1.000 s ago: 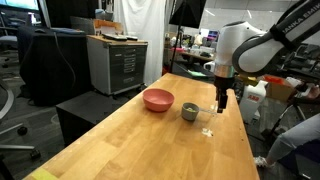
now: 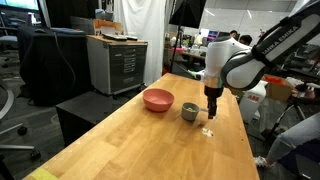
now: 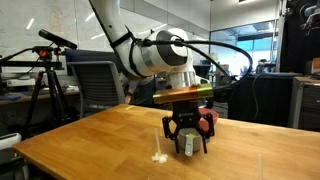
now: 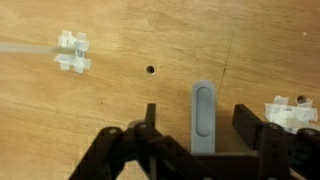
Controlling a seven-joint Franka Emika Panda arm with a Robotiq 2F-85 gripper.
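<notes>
My gripper is low over the table, its two dark fingers apart. A slim grey mug handle (image 4: 204,110) with a rounded end and a narrow slot reaches up between them, and bare wood shows on both sides of it. In exterior view 2 the mug handle (image 3: 188,147) shows between the fingers of the gripper (image 3: 189,141). The grey-green mug (image 2: 190,112) stands beside the gripper (image 2: 211,105) in exterior view 1; in exterior view 2 the arm partly covers it.
A red bowl (image 2: 158,99) sits beyond the mug. White tape patches (image 4: 73,52) mark the wood, one with a pale strip (image 4: 25,48) running from it. The near part of the wooden table (image 2: 135,145) is clear.
In exterior view 1 the arm has come down and to the left, nearer the mug. Mug and bowl have not moved.
</notes>
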